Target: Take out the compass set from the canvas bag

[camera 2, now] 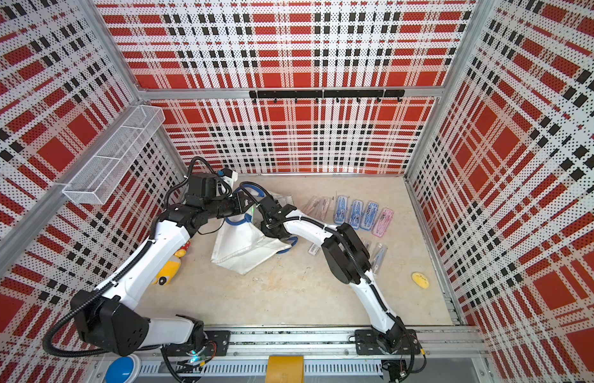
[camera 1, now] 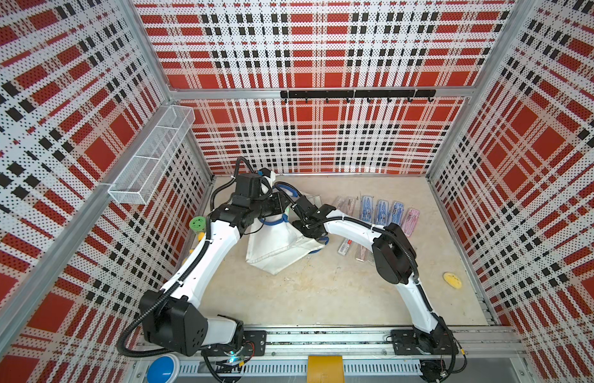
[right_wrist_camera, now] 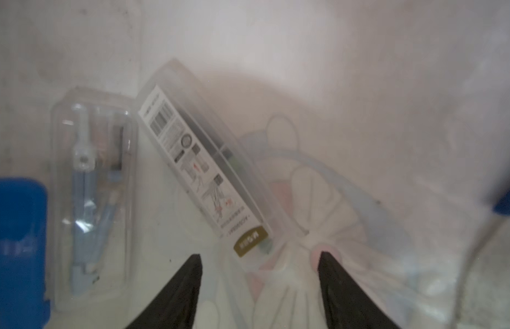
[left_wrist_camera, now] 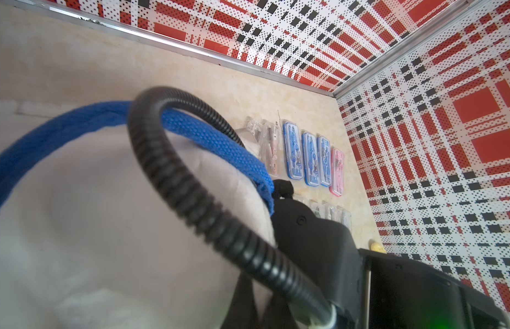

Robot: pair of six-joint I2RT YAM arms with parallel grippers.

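Note:
A white canvas bag (camera 1: 274, 255) with blue handles (left_wrist_camera: 79, 123) lies at the left middle. My left gripper (camera 1: 271, 205) is at its upper rim and, in the left wrist view, is shut, with white fabric beside it. My right gripper (camera 1: 306, 226) reaches into the bag; in the right wrist view its fingertips are apart with nothing between them. Inside, a clear compass set case (right_wrist_camera: 205, 164) lies diagonally, label up, just ahead of the fingers. Another clear case (right_wrist_camera: 88, 200) and a blue object (right_wrist_camera: 14, 246) lie to its left.
Several blue and pink cases (camera 1: 381, 212) lie right of the bag, with clear ones nearer the front. A yellow object (camera 1: 452, 279) lies at the right. A wire basket (camera 1: 150, 153) hangs on the left wall. The front table is mostly clear.

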